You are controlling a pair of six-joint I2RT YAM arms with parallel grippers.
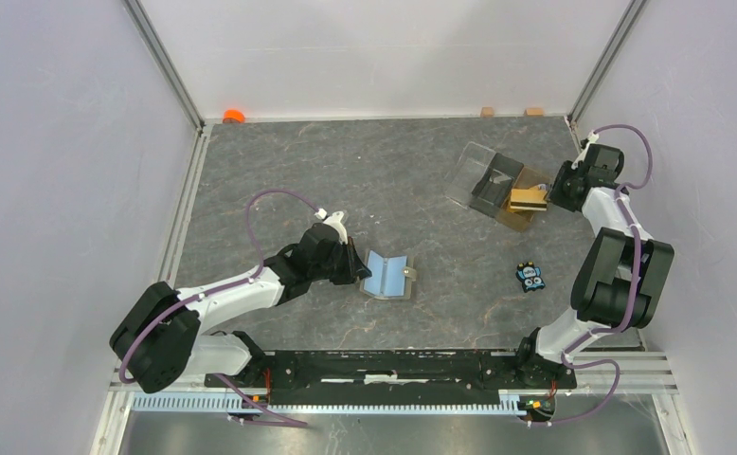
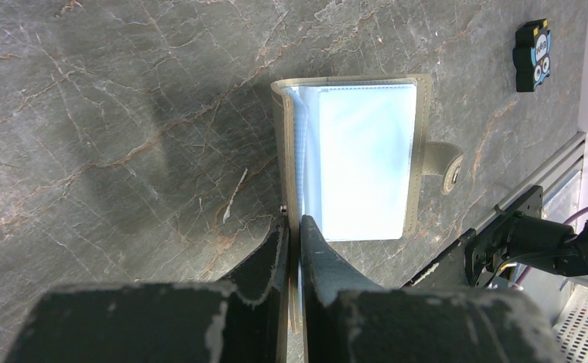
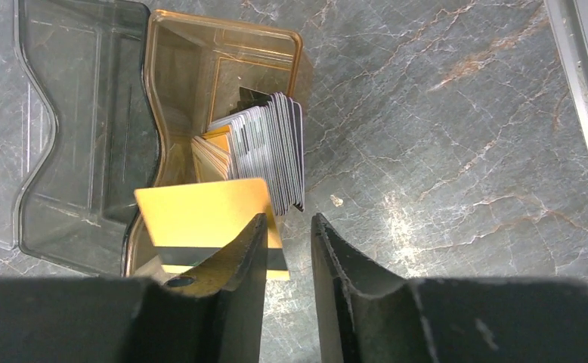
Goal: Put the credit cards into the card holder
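Note:
The brown card holder lies unfolded on the table, its clear sleeves facing up and its snap strap to the right. My left gripper is shut on the holder's left edge. At the back right, a yellow card with a black stripe leans over the near end of the amber box. My right gripper is at that card's right edge. A gap shows between its fingers, with a corner of the card in it; whether they grip it cannot be told. Several cards stand packed inside the box.
The box's clear lid lies open to its left. A small blue-and-black owl-shaped object rests between the holder and the right arm. Much of the table's middle is bare.

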